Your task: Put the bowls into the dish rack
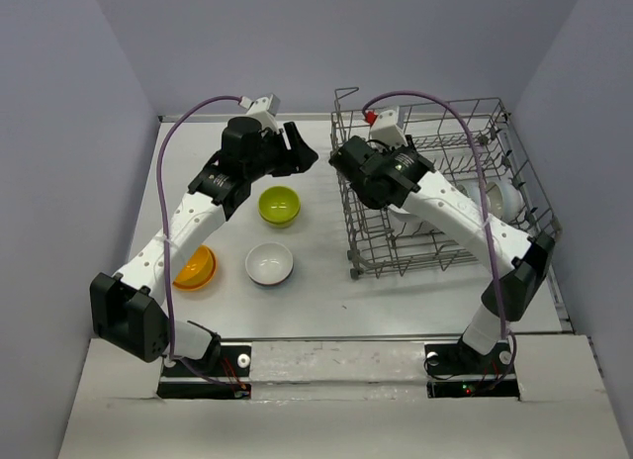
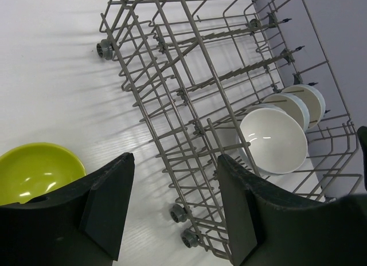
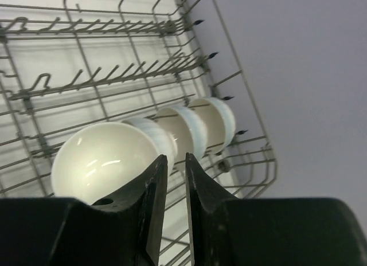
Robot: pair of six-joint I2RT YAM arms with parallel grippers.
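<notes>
Several white bowls stand on edge in a row in the dish rack [image 1: 379,273]; the nearest bowl [image 3: 86,165] faces my right gripper, which is above it. Its fingers are slightly apart, with nothing between them, so it is open. From above, the right arm hides part of the row. My left gripper is wide open and empty, over the gap between the rack and a green bowl [image 1: 279,204]. A white bowl [image 1: 268,262] and orange bowls [image 1: 195,266], seemingly stacked, rest on the counter at left.
The rack's wire side [image 2: 152,125] rises close to the left gripper. Rows of prongs [image 3: 114,77] in the back part of the rack are empty. Grey walls [image 1: 584,133] bound the right side. Clear counter [image 1: 326,306] lies in front of the white bowl.
</notes>
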